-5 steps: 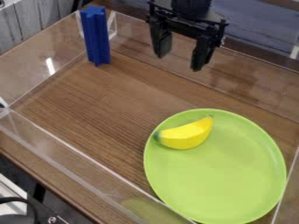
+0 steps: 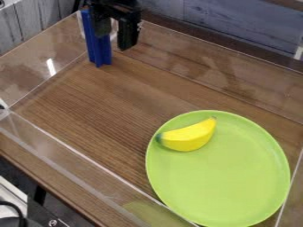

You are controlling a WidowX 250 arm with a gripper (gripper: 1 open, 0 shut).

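Observation:
My black gripper (image 2: 113,27) is at the top left, open, its fingers around or just over the top of a tall blue block (image 2: 97,47) that stands upright on the wooden surface; whether it touches the block I cannot tell. A yellow banana (image 2: 187,136) lies on the upper left part of a green plate (image 2: 219,182) at the lower right.
The wooden table (image 2: 83,115) is clear in the middle and upper right. Clear low walls edge it at left and bottom, and a blue-grey wall (image 2: 236,27) runs along the back.
My gripper has moved left from the top middle to the blue block, now partly covering its top. The banana and plate have not moved.

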